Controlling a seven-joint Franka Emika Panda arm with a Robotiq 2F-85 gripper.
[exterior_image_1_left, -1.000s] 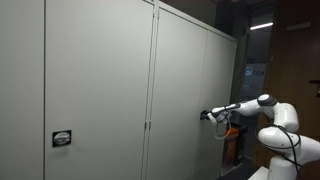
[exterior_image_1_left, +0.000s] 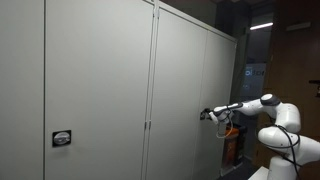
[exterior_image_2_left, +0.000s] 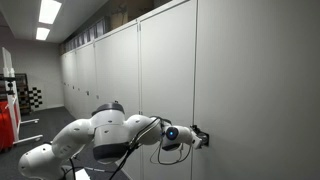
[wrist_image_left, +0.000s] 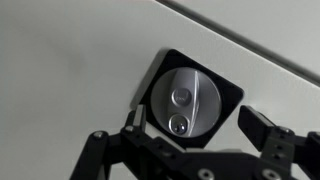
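Observation:
A round silver latch handle (wrist_image_left: 187, 101) sits in a square black plate on a pale cabinet door (wrist_image_left: 90, 60), tilted in the wrist view. My gripper stands open in front of it, one finger (wrist_image_left: 139, 117) to the left of the plate and the other (wrist_image_left: 252, 125) to the right. Whether either finger touches the plate, I cannot tell. In exterior view 2 the gripper (exterior_image_2_left: 200, 138) is at the door face and largely covers the latch. From exterior view 1, the gripper (exterior_image_1_left: 206, 114) reaches the far end of the cabinet row.
Another latch (exterior_image_1_left: 62, 138) is on a nearer door in exterior view 1. A door seam (wrist_image_left: 250, 45) runs diagonally beside the handle. Red objects (exterior_image_2_left: 7, 110) stand along the left of exterior view 2, and an orange item (exterior_image_1_left: 230, 148) is beneath the arm.

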